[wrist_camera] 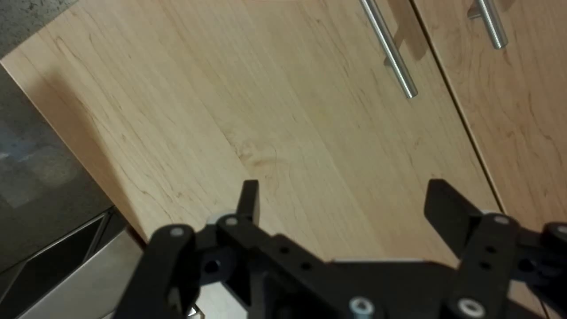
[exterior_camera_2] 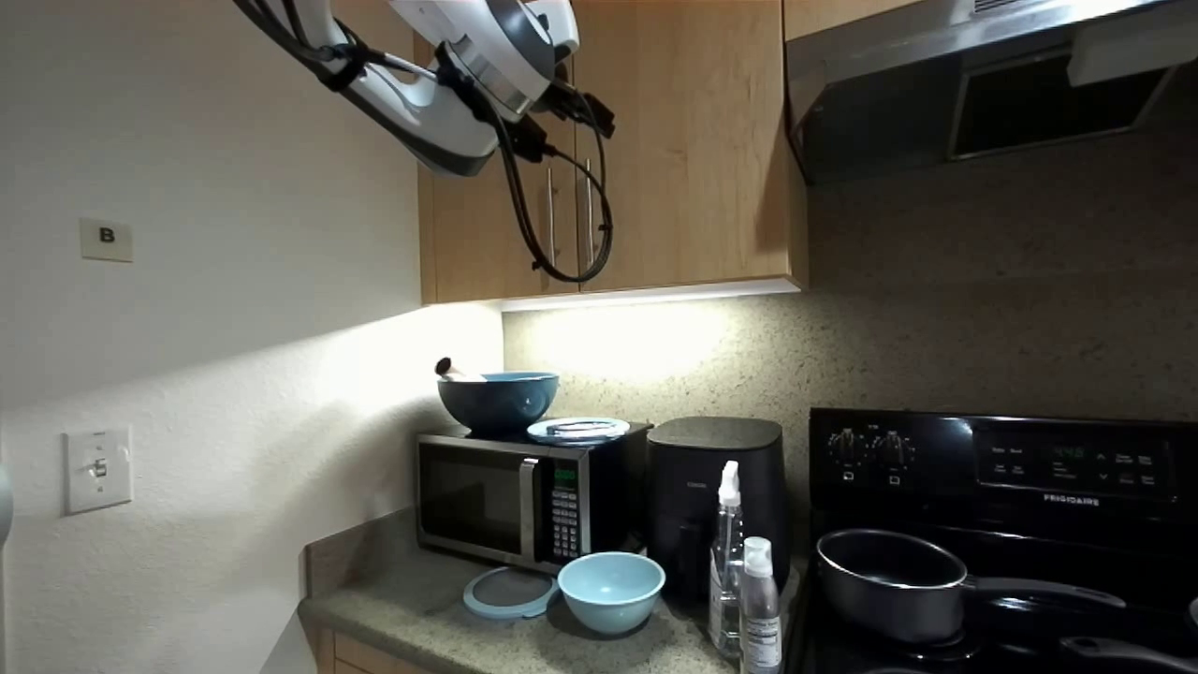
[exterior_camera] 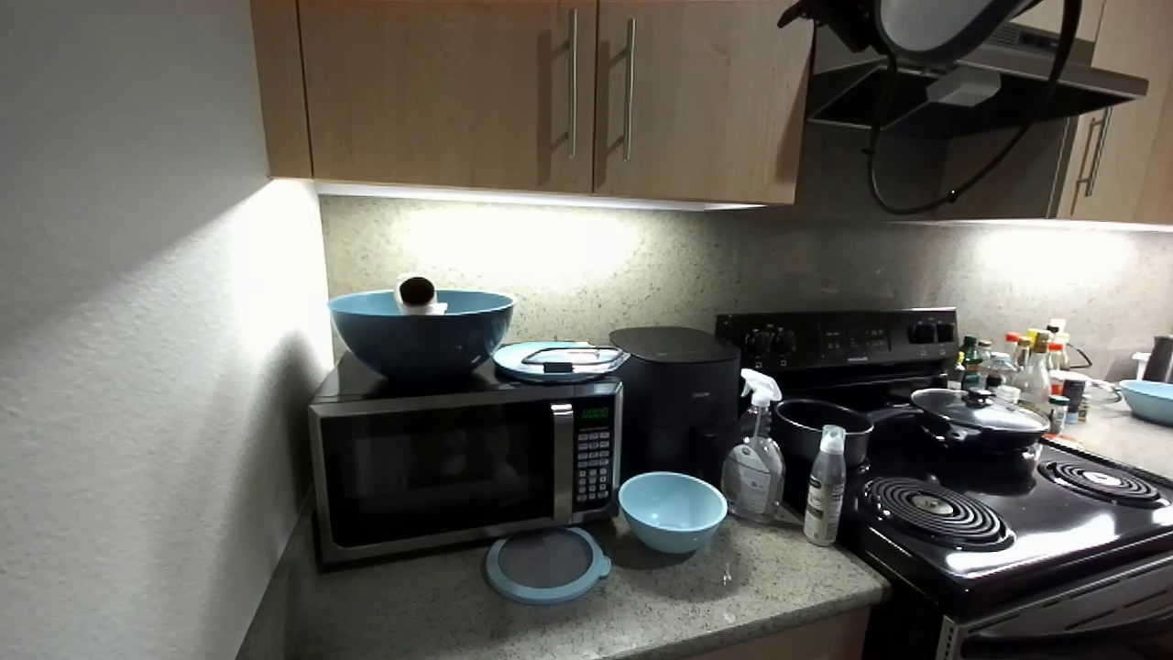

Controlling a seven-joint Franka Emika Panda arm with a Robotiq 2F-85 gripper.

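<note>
My gripper faces the pale wooden cabinet door, its two black fingers (wrist_camera: pixel 248 202) wide apart and nothing between them. In the wrist view, one metal handle (wrist_camera: pixel 390 50) lies up and ahead of the fingers, clear of both. A second handle (wrist_camera: pixel 491 24) is on the neighbouring door, across a dark seam. Both cabinet doors (exterior_camera: pixel 445 93) look closed in exterior view 1. In exterior view 2 the arm (exterior_camera_2: pixel 449 112) reaches in from the upper left, high in front of the cabinet, with a cable loop hanging below.
The range hood (exterior_camera: pixel 979 82) is to the right of the cabinet. Below stand a microwave (exterior_camera: pixel 467 467) with a dark blue bowl (exterior_camera: pixel 423 341) on top, an air fryer (exterior_camera: pixel 676 396), a light blue bowl (exterior_camera: pixel 673 511), a round lid (exterior_camera: pixel 546 565), and spray bottles (exterior_camera: pixel 755 462) near the stove.
</note>
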